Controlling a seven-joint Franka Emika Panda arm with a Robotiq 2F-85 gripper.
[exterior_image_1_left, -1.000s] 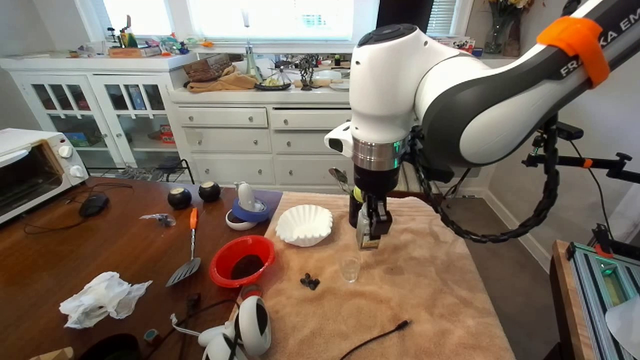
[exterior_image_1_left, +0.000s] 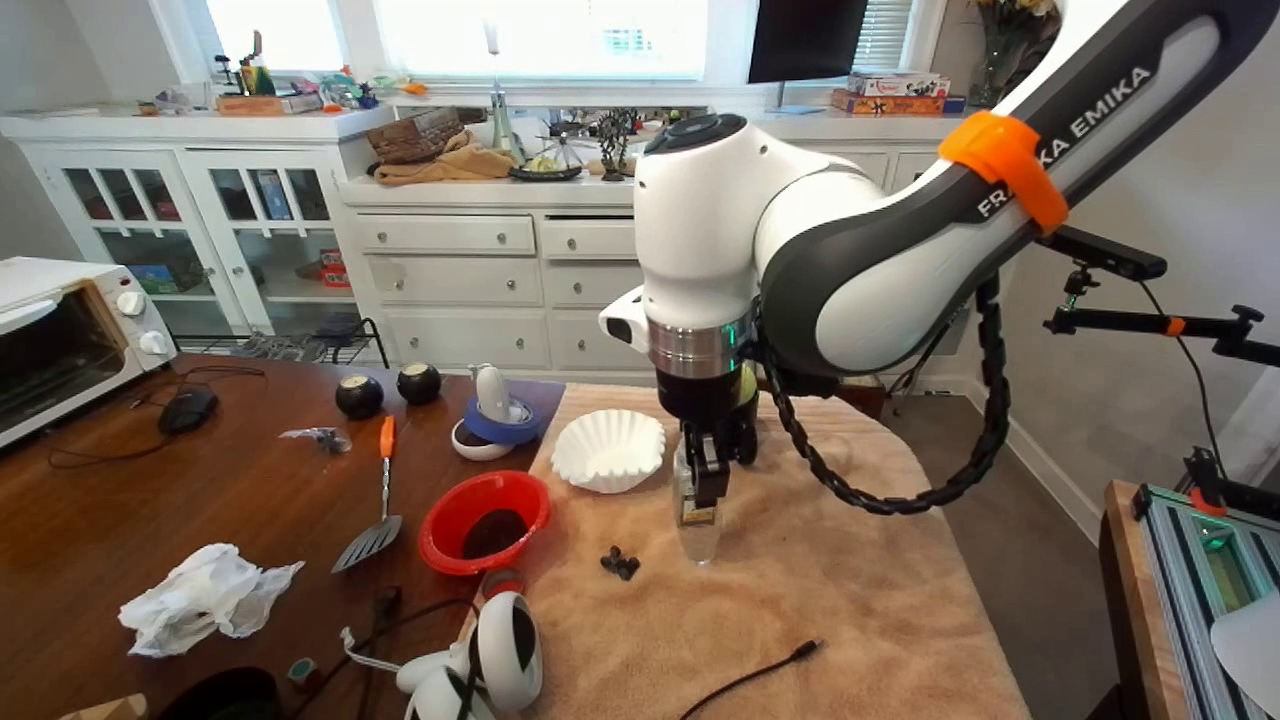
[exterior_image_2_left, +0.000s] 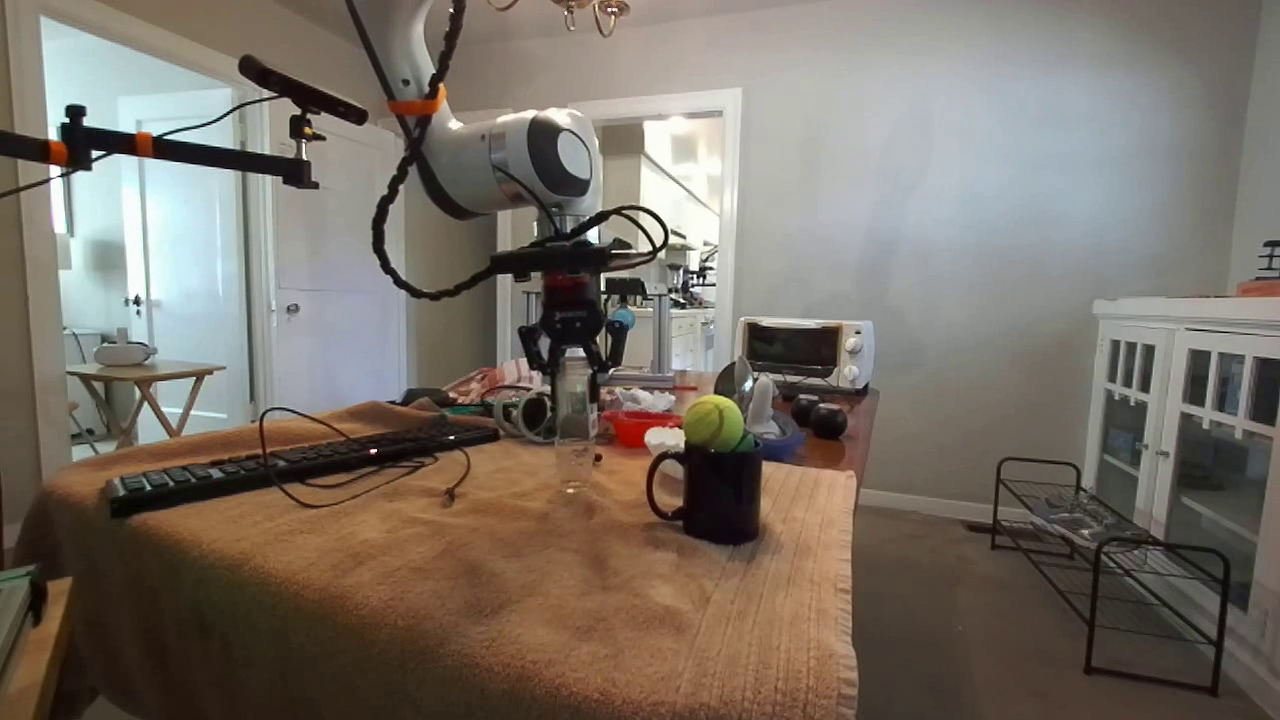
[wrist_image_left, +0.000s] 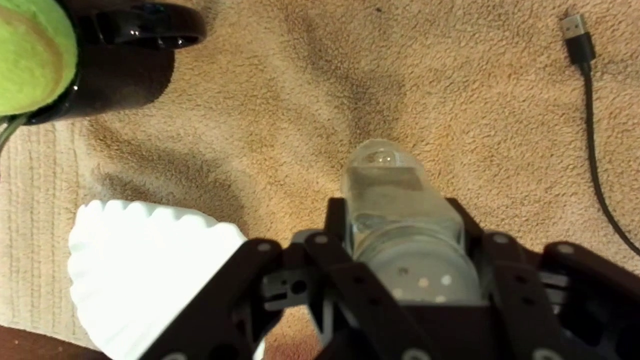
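A clear bottle with a label (exterior_image_1_left: 698, 514) is held upright between the fingers of my gripper (exterior_image_1_left: 705, 482), which is shut on it. Directly under or in front of the bottle stands a small clear glass (exterior_image_1_left: 702, 550) on the tan towel; exterior view 2 shows the glass (exterior_image_2_left: 575, 466) in line below the bottle (exterior_image_2_left: 576, 414). Whether the bottle touches the glass or reaches into it, I cannot tell. Seen from above in the wrist view, the bottle (wrist_image_left: 414, 264) fills the space between both fingers and hides most of what lies beneath it.
A white fluted bowl (exterior_image_1_left: 608, 450) sits left of the bottle, and a black mug (exterior_image_2_left: 723, 494) holding a tennis ball (exterior_image_2_left: 713, 422) stands close by. Small dark pieces (exterior_image_1_left: 620, 563), a red bowl (exterior_image_1_left: 485, 518) and a cable (exterior_image_1_left: 756, 678) lie around. The towel's front right is clear.
My arm has moved left and down, carrying the bottle to the glass. The bottle remains in the gripper; the glass has not visibly moved.
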